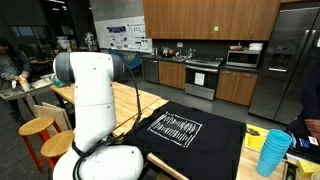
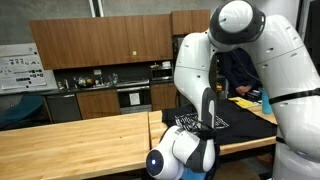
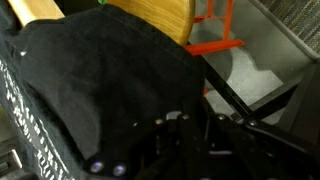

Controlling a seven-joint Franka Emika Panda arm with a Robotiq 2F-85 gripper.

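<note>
A black cloth with a block of white print lies spread over the near part of the table, its left side close to my white arm. The same cloth fills much of the wrist view, with print along the left and its dark edge reaching over the table's edge. My gripper shows as dark parts low in the wrist view, right at that edge of the cloth. Black on black hides the gap between the fingers, so neither how far they stand apart nor any cloth between them can be made out.
Blue cups stand at the table's right end, with a yellow item behind them. Orange stools stand on the floor at left. Bare wooden tabletop stretches left of the arm in the second exterior view.
</note>
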